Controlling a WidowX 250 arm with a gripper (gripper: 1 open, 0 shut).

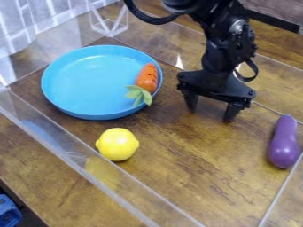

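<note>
The black robot gripper [217,97] hangs down from the top of the camera view over the wooden table, its two fingers low near the tabletop. Nothing sits between the fingers. A blue bowl [83,80] is at the left, with a toy carrot [147,78] with green leaves at its right side. A yellow lemon [116,144] lies below the bowl. A purple eggplant [284,142] lies at the right edge, below and right of the gripper.
Clear plastic edging runs along the left side, with a blue object [7,213] at the bottom left corner. The middle and lower middle of the table [190,177] are bare.
</note>
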